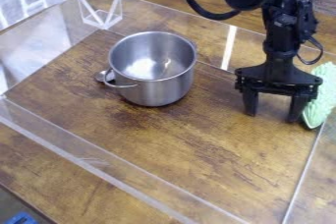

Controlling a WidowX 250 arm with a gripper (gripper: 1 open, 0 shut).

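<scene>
The black gripper [276, 99] reaches down low over the wooden table at the right, beside a pale green cloth-like item [317, 100] that lies along the right edge of the view. Its fingers are open, with nothing between them. A steel pot [151, 71] with side handles stands left of the gripper.
The wooden table [157, 159] is bare across the front and left. Clear strips run along its edges. A small blue object [19, 218] shows at the bottom left corner. Black cables arch over the back.
</scene>
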